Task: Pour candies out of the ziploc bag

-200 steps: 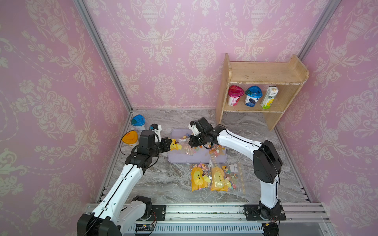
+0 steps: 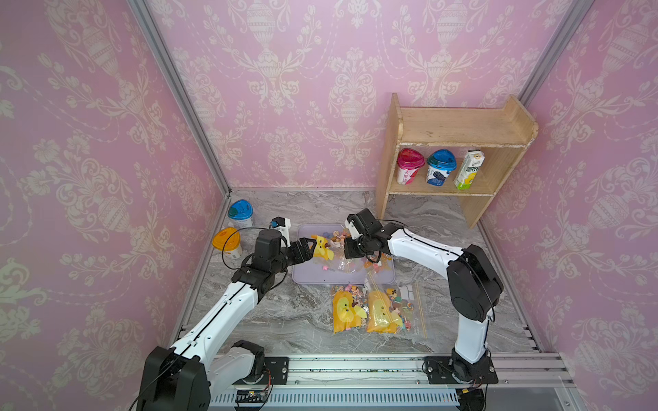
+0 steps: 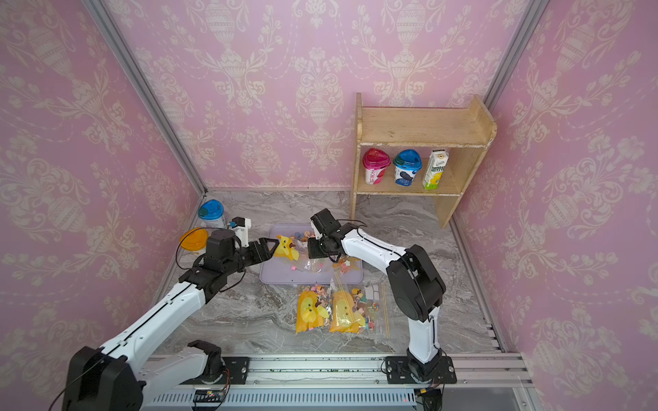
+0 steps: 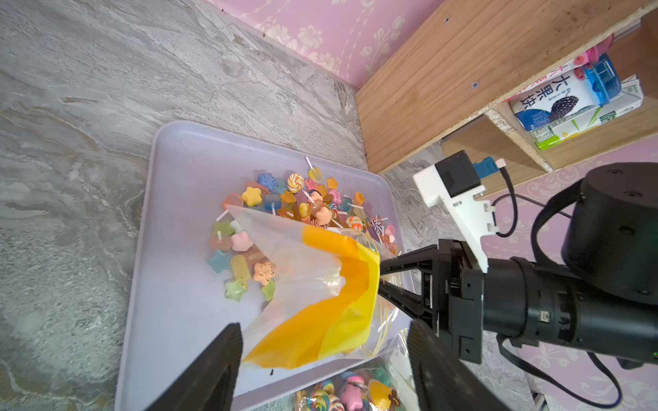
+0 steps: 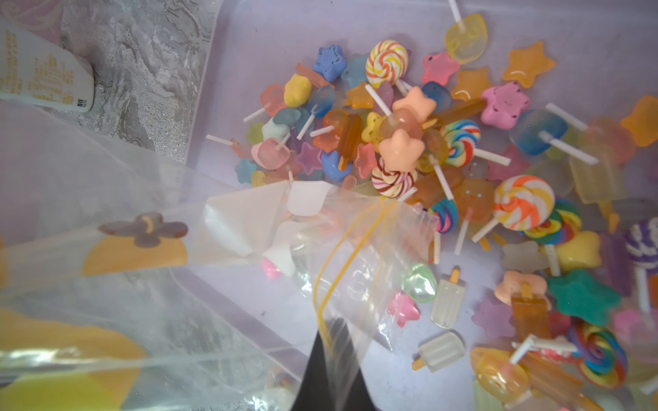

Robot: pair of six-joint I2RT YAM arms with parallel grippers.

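A yellow-printed ziploc bag hangs from my right gripper, which is shut on it by the zip end over the lilac tray. The bag looks slack and largely empty in the left wrist view. Loose candies and lollipops lie spread on the tray behind and around it. My left gripper stands open just left of the bag, apart from it, with its fingers either side of the view of the bag.
Several filled bags lie on the table in front of the tray. A wooden shelf with cups and a carton stands at back right. Two lidded cups stand at the left edge.
My right gripper has moved right with the bag, away from the left one. My left gripper has since moved right, toward the bag.
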